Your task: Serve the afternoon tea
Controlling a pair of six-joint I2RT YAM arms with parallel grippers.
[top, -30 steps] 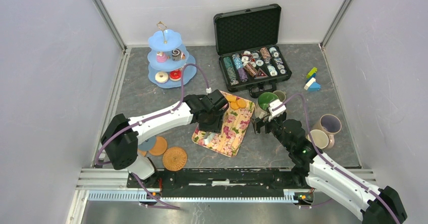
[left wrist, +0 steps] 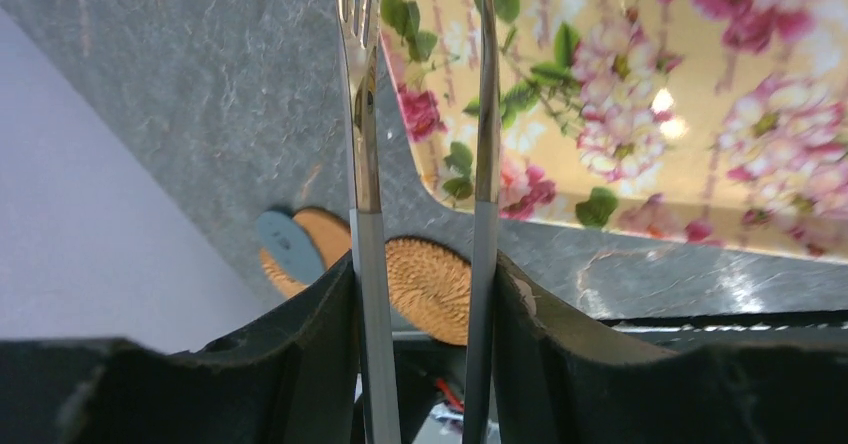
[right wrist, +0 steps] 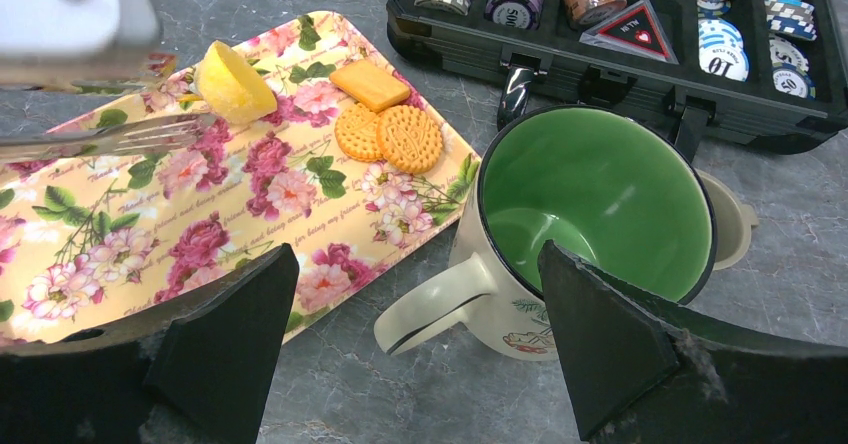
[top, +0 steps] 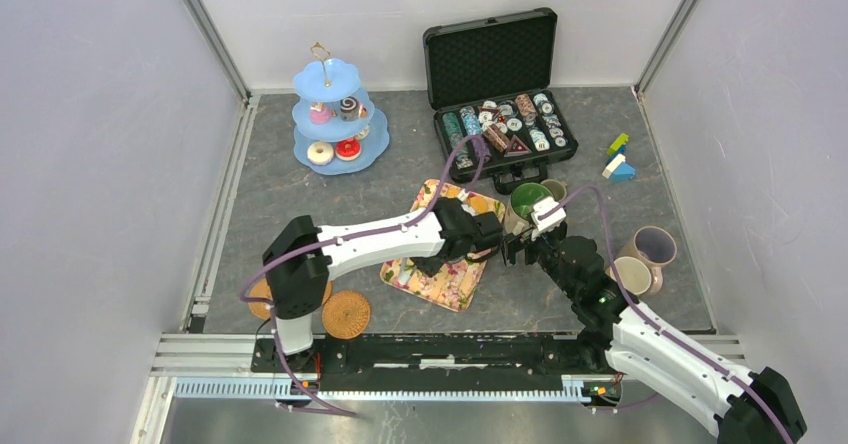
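Note:
Grey-handled metal tongs point(left wrist: 370, 294), one arm ending in fork tines, are gripped between the fingers of my left gripper, over the flowered tray point(left wrist: 600, 194). In the right wrist view, the fork-ended tongs reach in from the left near a yellow lemon-like piece point(right wrist: 236, 86) on the tray. Beside it lie a rectangular biscuit point(right wrist: 370, 84) and two round biscuits point(right wrist: 409, 139). My right gripper stands open, empty, its fingers on either side of the handle of a white mug with a green inside point(right wrist: 590, 184). Contact with the mug cannot be judged.
A three-tier blue stand point(top: 342, 159) with sweets is at the back left. An open case of chips point(top: 505, 129) lies behind the mug. Two more mugs point(top: 655, 246) are at right, toy blocks point(top: 619, 167) behind them. Woven coasters point(top: 346, 314) lie at front left.
My left arm has swung right across the tray, its gripper now near the tray's right edge by the right gripper. The right arm is still.

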